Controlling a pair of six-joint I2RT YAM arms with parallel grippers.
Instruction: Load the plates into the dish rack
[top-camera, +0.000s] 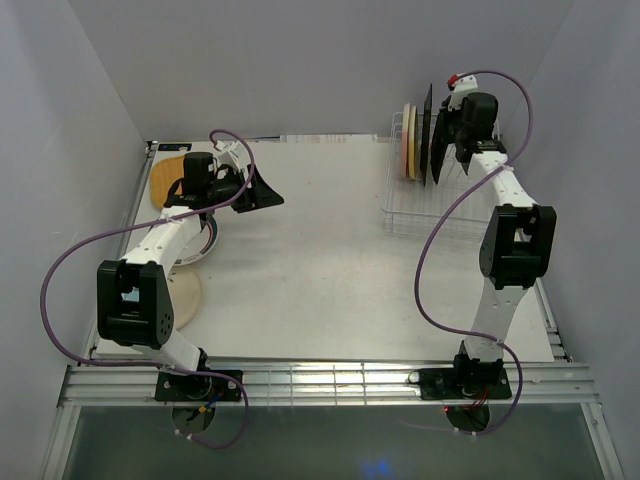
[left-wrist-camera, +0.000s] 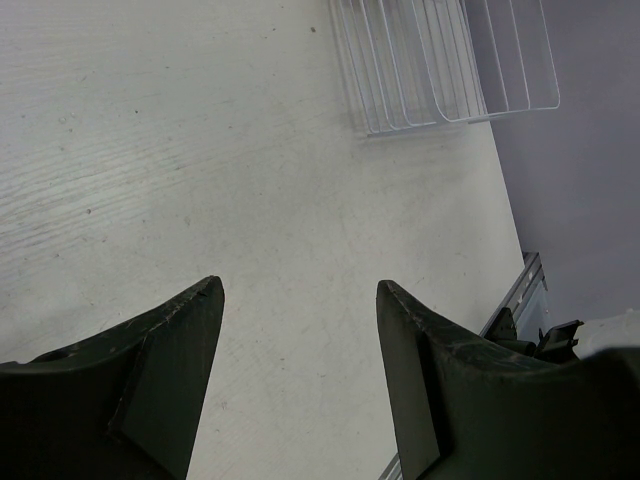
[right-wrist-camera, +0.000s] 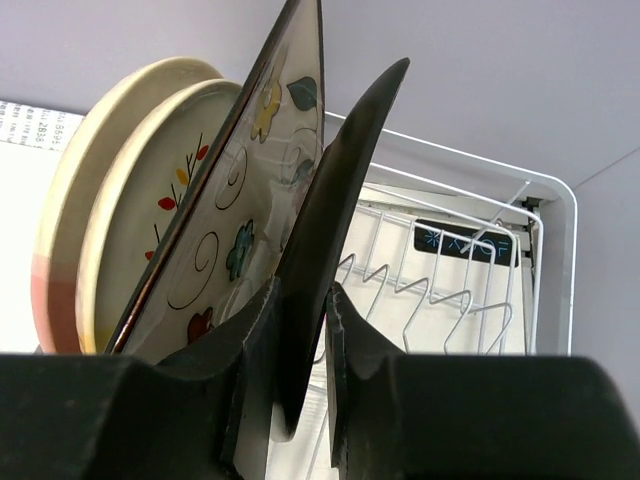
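In the dish rack (top-camera: 430, 220) at the back right, several plates stand on edge: pale ones (right-wrist-camera: 160, 190), a square patterned plate (right-wrist-camera: 260, 190) with a dark back, and a dark plate (right-wrist-camera: 345, 170) at the right of these. My right gripper is shut on that dark plate, which leans slightly toward the patterned one. My left gripper stands open over the left part of the table, with nothing between its fingers. Beneath and beside the left arm lie more plates: an orange one (top-camera: 162, 182), a white rimmed one (top-camera: 202, 250) and a beige one (top-camera: 185, 298).
The middle of the table (top-camera: 310, 260) is clear. Free wire slots show at the right of the rack in the right wrist view. Walls stand behind and at both sides.
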